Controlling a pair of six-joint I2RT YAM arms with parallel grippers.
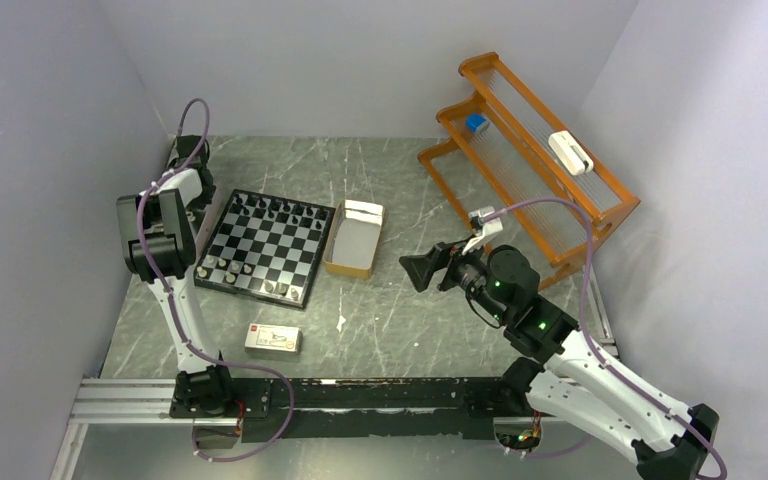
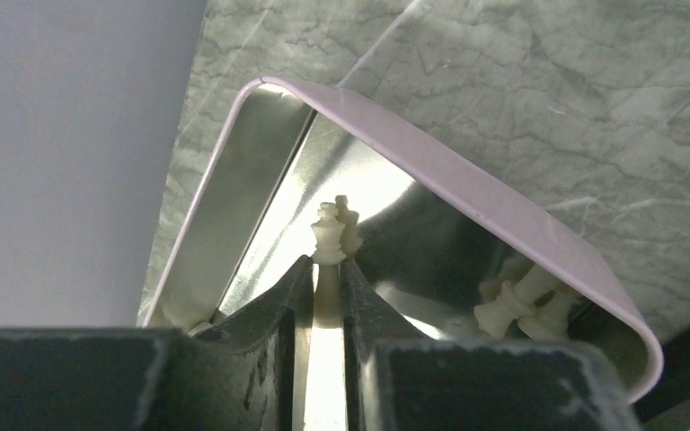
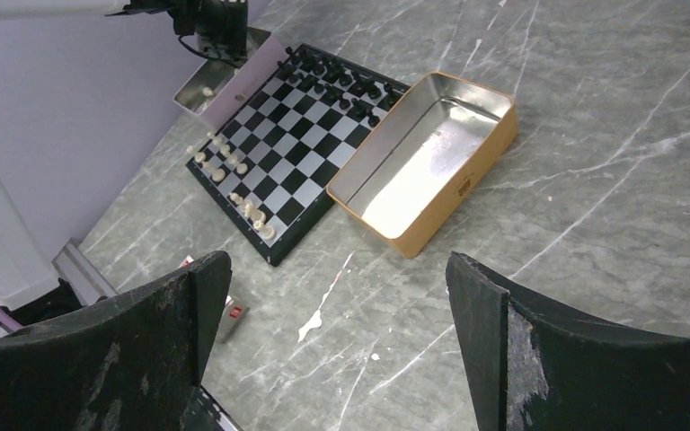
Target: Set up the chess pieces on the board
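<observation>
A chessboard (image 1: 265,247) carries black pieces along its back edge and white pieces along the near edge. In the left wrist view a pale pink-rimmed tin (image 2: 449,184) holds white pieces; a white king-like piece (image 2: 328,232) lies on its side between the fingertips of my left gripper, which is low in the tin. More white pieces (image 2: 499,310) lie at the tin's right end. My right gripper hangs open over the empty table, right of the board.
An empty gold tin (image 1: 355,240) sits right of the board, a small box (image 1: 272,338) near the front edge. A wooden rack (image 1: 520,130) stands at the back right. The middle front table is clear.
</observation>
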